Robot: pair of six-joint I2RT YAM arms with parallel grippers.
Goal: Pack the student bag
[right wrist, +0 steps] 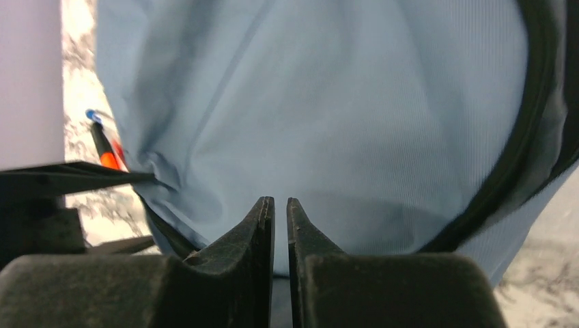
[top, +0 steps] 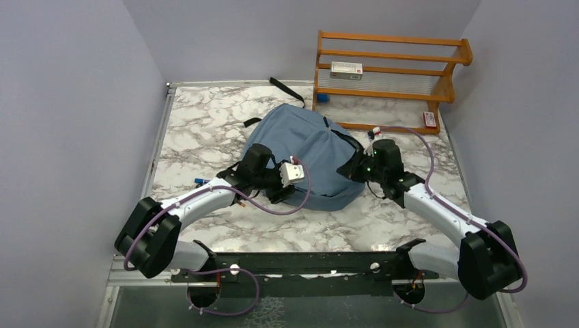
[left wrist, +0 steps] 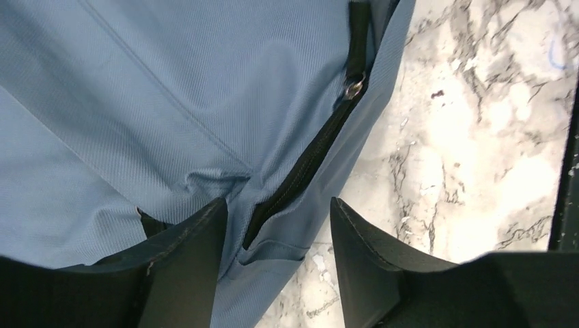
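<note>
A blue-grey fabric bag [top: 300, 140] lies on the marble-patterned table with black straps. In the left wrist view a black zipper [left wrist: 311, 154] with a metal slider [left wrist: 353, 89] runs along the bag's edge. My left gripper stands open over one end of that zipper, fingers apart, nothing held. Over the bag's right part in the top view is my right gripper [top: 351, 168]. Its fingertips [right wrist: 263, 219] have a narrow gap between them, with only the bag's fabric visible behind. The bag's contents are hidden.
A wooden rack [top: 392, 92] at the back right carries a white box [top: 346, 70]; a red-and-white box [top: 429, 120] sits at its right end. A blue item [top: 201, 181] lies left of the left arm. Table at the front is clear.
</note>
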